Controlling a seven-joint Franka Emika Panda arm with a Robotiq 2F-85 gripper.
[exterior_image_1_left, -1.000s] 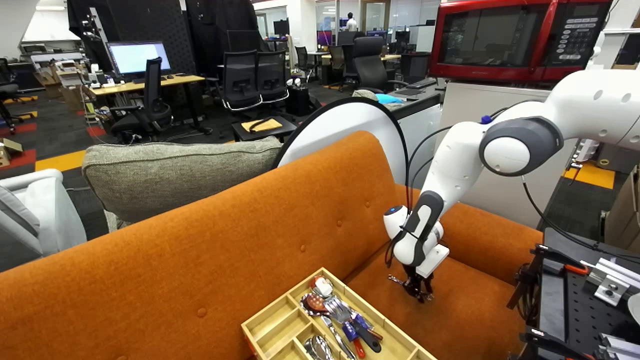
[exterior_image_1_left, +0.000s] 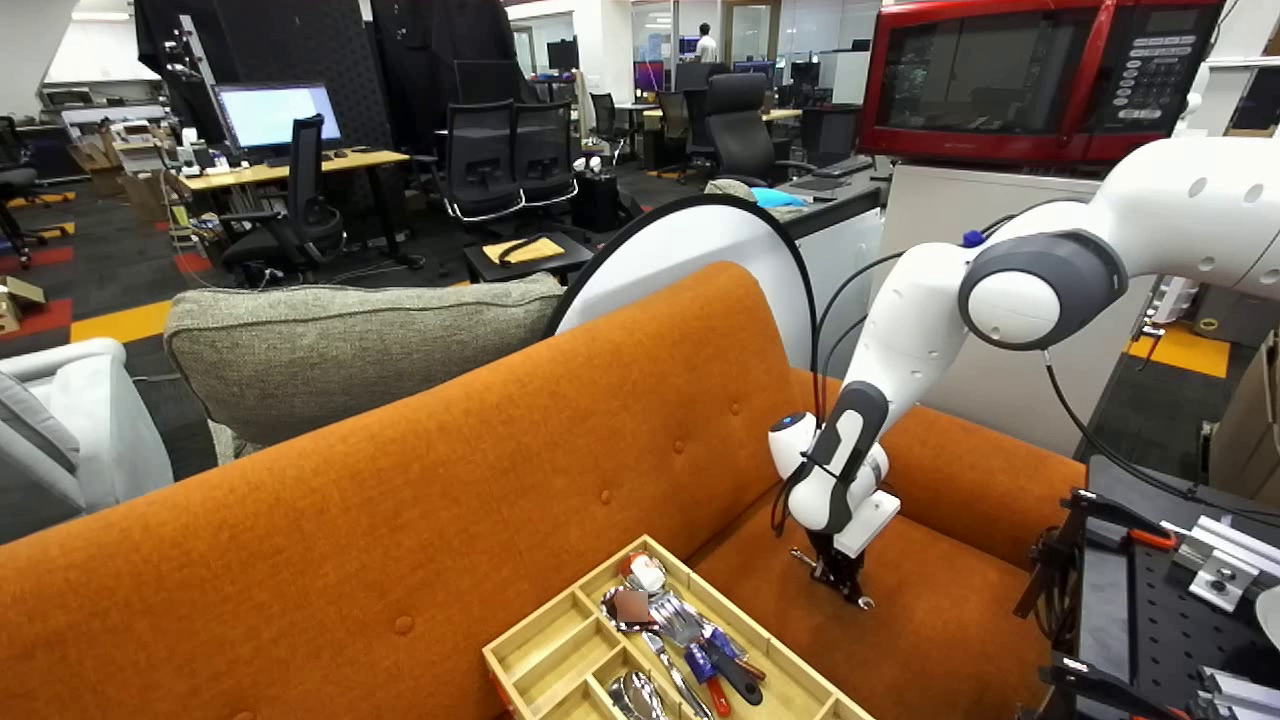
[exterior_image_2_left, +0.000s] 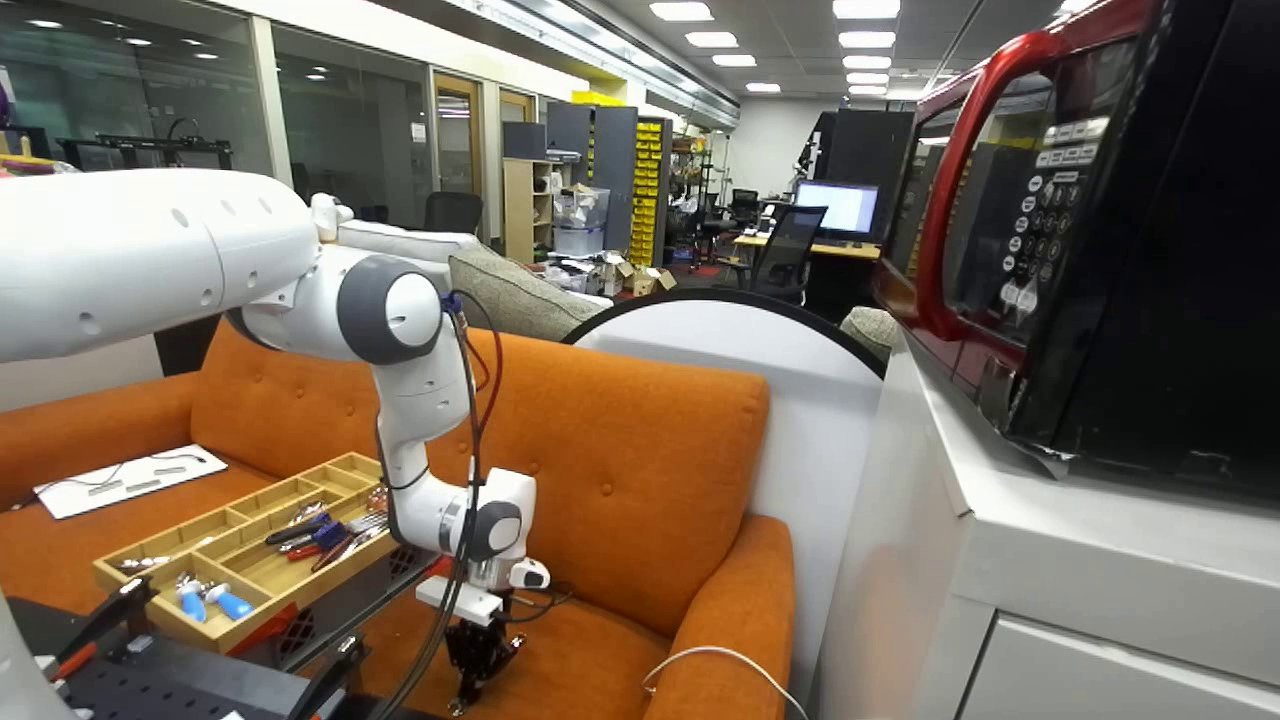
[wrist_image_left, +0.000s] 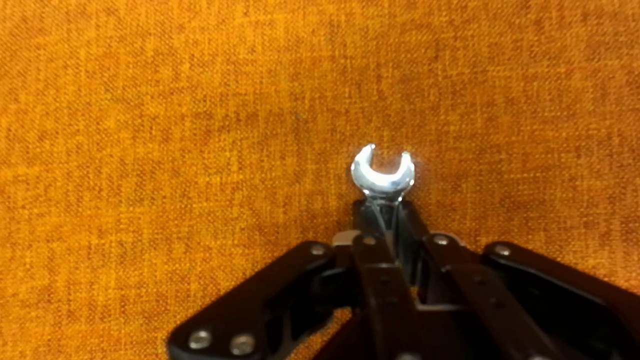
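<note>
A shiny metal wrench (wrist_image_left: 384, 182) shows its open-ended head just beyond my fingertips in the wrist view, over the orange seat. My gripper is shut on it, its dark fingers (wrist_image_left: 414, 225) close together. The rest of the wrench is hidden behind the fingers there. In exterior view 1 one end of the wrench (exterior_image_1_left: 866, 602) pokes out on each side of the gripper (exterior_image_1_left: 840, 588), low at the sofa seat. From exterior view 2 the gripper (exterior_image_2_left: 474, 678) points down near the seat's front. Whether the wrench touches the fabric I cannot tell.
A wooden divided tray (exterior_image_1_left: 537, 624) with utensils rests on a raised support in front of the sofa's backrest, left of the gripper in exterior view 1. The sofa's backrest (exterior_image_1_left: 540, 480) and armrest (exterior_image_1_left: 960, 480) bound the seat. A black workbench (exterior_image_1_left: 1105, 612) stands to the right. Seat fabric around the gripper is clear.
My gripper's fingers have come together on the wrench. The wrench's far end has shifted slightly right and its near end now sticks out past the fingers. The arm has barely moved.
</note>
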